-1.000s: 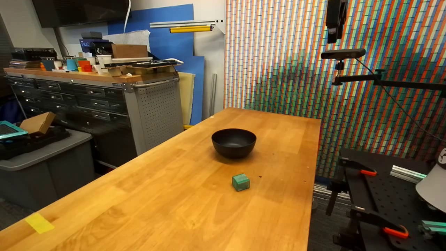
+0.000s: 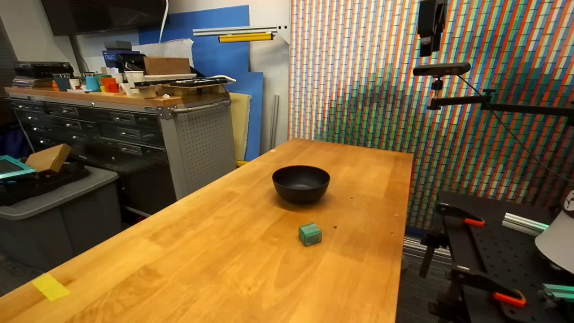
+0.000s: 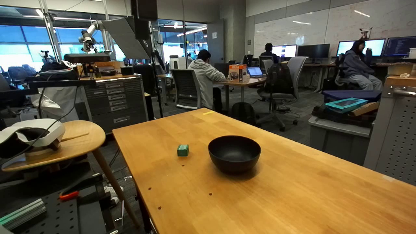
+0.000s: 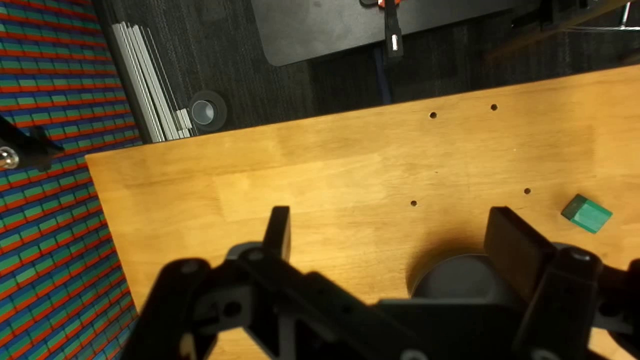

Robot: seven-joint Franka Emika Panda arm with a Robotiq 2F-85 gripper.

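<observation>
A small green block (image 2: 310, 235) rests on the wooden table (image 2: 236, 242), apart from a round black bowl (image 2: 301, 185). In exterior view 2 the green block (image 3: 183, 150) lies left of the upright bowl (image 3: 234, 154), which looks empty. My gripper is open in the wrist view, with tabletop and part of the black bowl seen between its wide-set fingers. The green block (image 4: 587, 213) lies beyond the right finger (image 4: 517, 249). That finger and the gripper body hide much of the bowl (image 4: 462, 277). Gripper and tabletop appear well separated.
The tabletop around block and bowl is mostly bare. Yellow tape (image 2: 51, 287) marks its near left corner. A camera on a bracket (image 2: 441, 69) stands beyond the table's right side, and a dark bench with clamps (image 2: 497, 253) is alongside. A dark shape (image 2: 432, 27) hangs from the top edge.
The dark hanging shape at the top of exterior view 1 has shifted very slightly. Block and bowl stay in place.
</observation>
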